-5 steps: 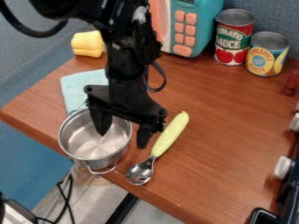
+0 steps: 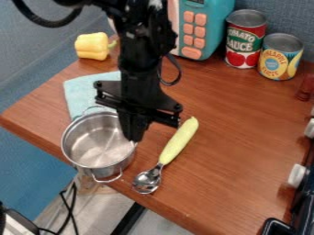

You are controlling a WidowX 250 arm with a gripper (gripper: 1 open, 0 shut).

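The black gripper (image 2: 130, 126) reaches down from the top over the right side of a steel pot (image 2: 92, 145), its fingertips at or just inside the rim. Whether it is open or shut on anything is hard to tell. The pot sits at the table's front left edge. A spoon with a pale yellow handle (image 2: 177, 142) lies right of the pot, its metal bowl toward the front. A light blue cloth (image 2: 79, 92) lies behind the pot.
A yellow object (image 2: 94, 45) is at the back left. A teal toy appliance (image 2: 193, 23), tomato sauce can (image 2: 244, 39), second can (image 2: 280, 57) and small red bottle (image 2: 307, 87) line the back. A black appliance (image 2: 295, 197) stands at right. The table's middle right is clear.
The gripper has risen slightly and turned, its fingers now closer together at the pot's right side than a second ago. The pot and spoon look unmoved.
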